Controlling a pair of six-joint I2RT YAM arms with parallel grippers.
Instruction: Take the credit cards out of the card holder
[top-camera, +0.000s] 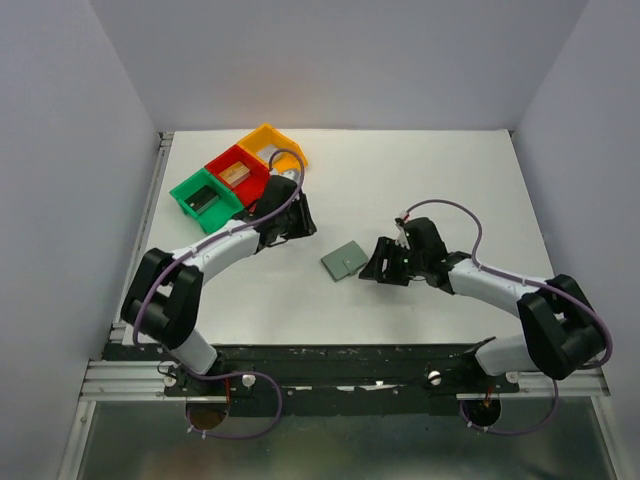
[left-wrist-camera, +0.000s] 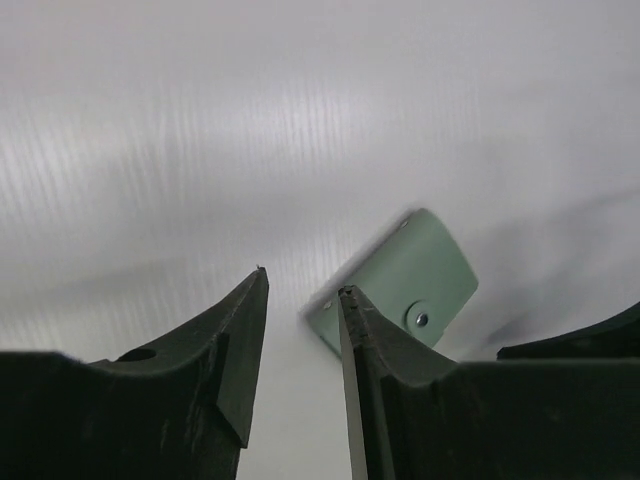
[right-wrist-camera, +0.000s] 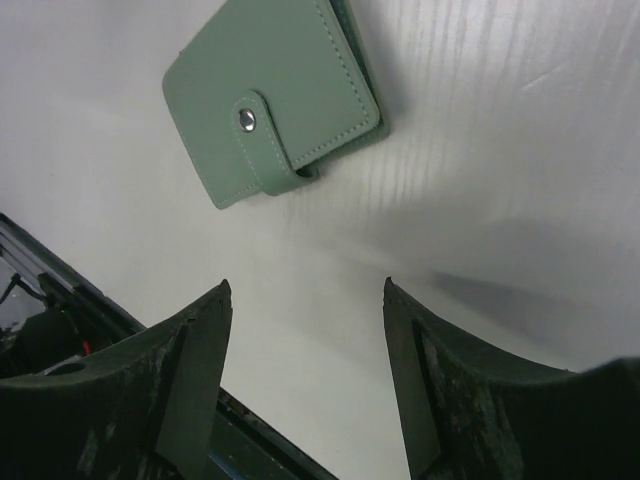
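The green card holder (top-camera: 344, 261) lies flat near the middle of the white table. Its strap is snapped down with a metal button (right-wrist-camera: 247, 120), and I see no cards outside it. My left gripper (top-camera: 305, 232) is up and to the left of the holder, apart from it. In the left wrist view its fingers (left-wrist-camera: 247, 345) stand part open with nothing between them. Over on the holder's right, my right gripper (top-camera: 372, 276) hangs close by. Its fingers (right-wrist-camera: 200, 350) are wide apart and empty, and the holder (right-wrist-camera: 275, 90) lies beyond their tips.
Green (top-camera: 230, 212), red (top-camera: 262, 185) and yellow (top-camera: 292, 160) bins stand at the back left, each with an item inside. The left arm reaches partly in front of them. Free table surrounds the holder, especially at the back right.
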